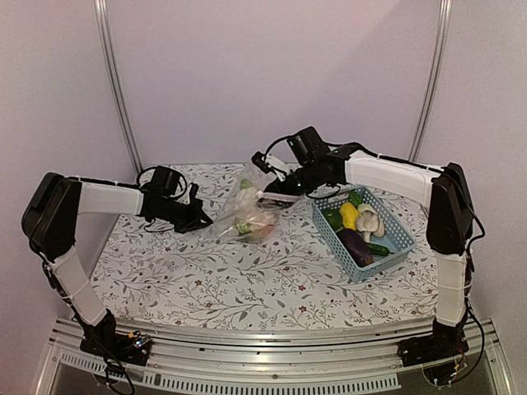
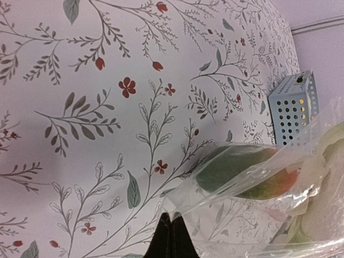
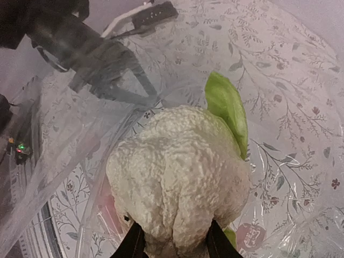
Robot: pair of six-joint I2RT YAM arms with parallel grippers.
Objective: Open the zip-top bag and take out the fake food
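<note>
In the top view a clear plastic bag (image 1: 222, 232) stretches between my two grippers. My left gripper (image 1: 206, 220) is shut; in the left wrist view its fingertips (image 2: 165, 220) pinch a thin corner of the bag's film. A white cauliflower (image 3: 180, 161) with a green leaf fills the right wrist view, and my right gripper is shut on it. Bag film surrounds the cauliflower, so it still appears inside the bag. A green-and-red mango-like fruit (image 2: 244, 171) lies within the bag, seen through the plastic from the left wrist.
A light blue perforated basket (image 1: 333, 247) stands to the right, holding a purple eggplant (image 1: 356, 247), a yellow piece (image 1: 349, 216), a white garlic bulb (image 1: 368, 220) and green vegetables. The front and left of the patterned table are clear.
</note>
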